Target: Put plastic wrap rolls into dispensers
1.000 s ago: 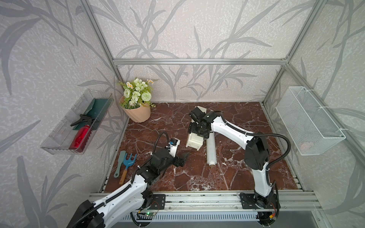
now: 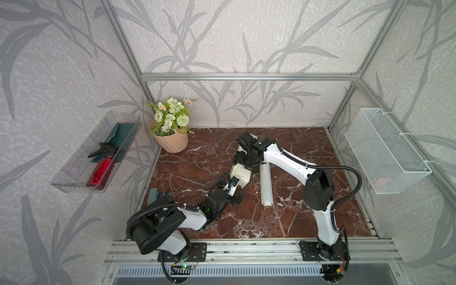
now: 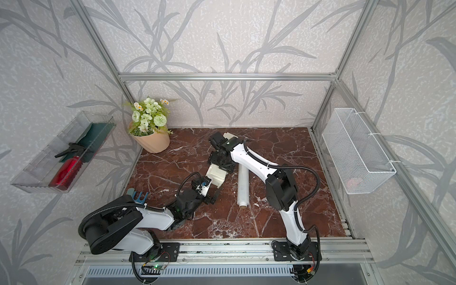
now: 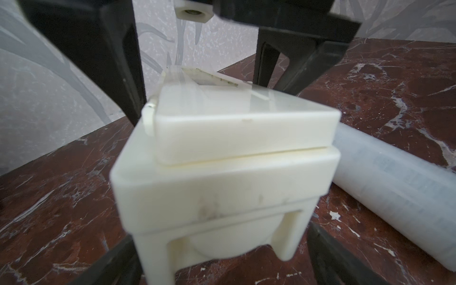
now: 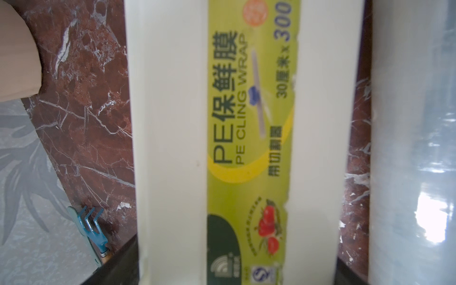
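A white cling wrap dispenser (image 2: 242,174) with a green label lies lengthwise on the table, its lid down. Low at its near end is my left gripper (image 2: 238,191), open, with that end (image 4: 228,190) large before it in the left wrist view. Above the dispenser's middle stands my right gripper (image 2: 250,161), also open; the label (image 5: 251,142) fills the centre of the right wrist view. The wrap roll (image 2: 266,187), pale and clear, lies on the table along the dispenser's right side, apart from it.
At the back left stands a flower pot (image 2: 172,140). Garden tools (image 5: 92,230) lie near the left edge, partly hidden by the left arm from above. A wall bin (image 2: 99,156) hangs left, a wire basket (image 2: 387,152) right. Table right of the roll is mostly clear.
My left gripper has moved right, up to the dispenser's near end, and its arm has bent low over the tools. The right arm has hardly moved.
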